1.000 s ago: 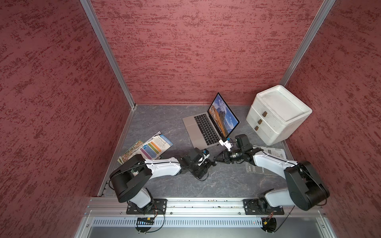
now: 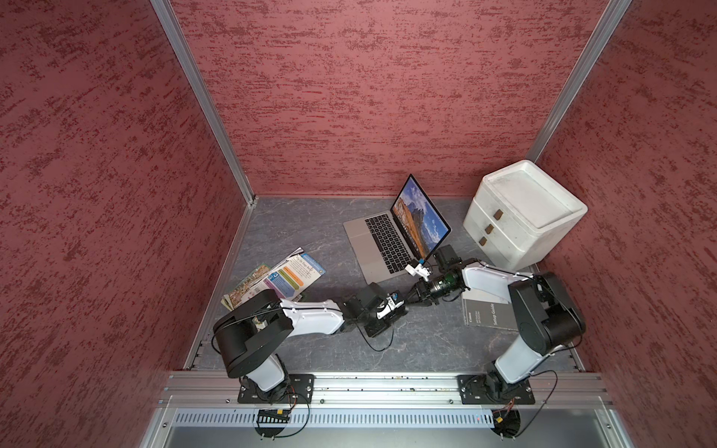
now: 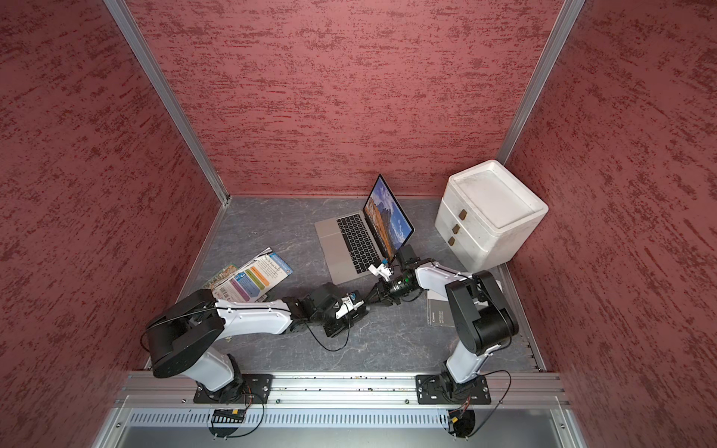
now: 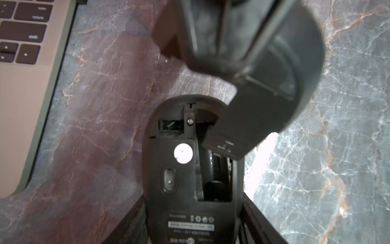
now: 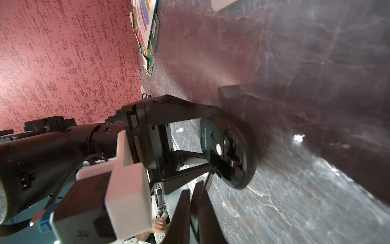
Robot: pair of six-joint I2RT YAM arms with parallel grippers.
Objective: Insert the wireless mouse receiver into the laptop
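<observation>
A black mouse lies bottom-up with its battery bay open in the left wrist view, gripped by my left gripper. My right gripper is shut, its tips holding the mouse's battery cover with one end over the bay, seen edge-on in the right wrist view with the mouse beyond. The silver laptop stands open behind both grippers, its keyboard side nearest them. I cannot make out the receiver itself with certainty.
Magazines lie at the left. A white drawer unit stands at back right, with a grey setup guide in front of it. The back left of the table is clear.
The right arm has swung inward and its gripper has shifted slightly left toward the mouse. The left gripper and mouse have moved slightly toward the right.
</observation>
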